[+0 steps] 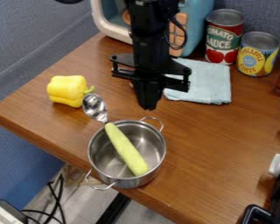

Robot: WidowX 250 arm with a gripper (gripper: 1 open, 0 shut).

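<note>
My black gripper (147, 92) hangs over the table behind the pot, just left of a pale blue cloth (203, 80); whether it is open or holds anything is hidden by its dark body. A steel pot (113, 175) holds a yellow-handled spoon (127, 149), its metal bowl resting beyond the rim. A yellow bell pepper (66, 90) lies on the left of the wooden table.
A tomato sauce can (223, 39), a yellow can (257, 54) and a toy kitchen piece (194, 22) stand at the back. Black stove parts line the right edge. The right middle is clear.
</note>
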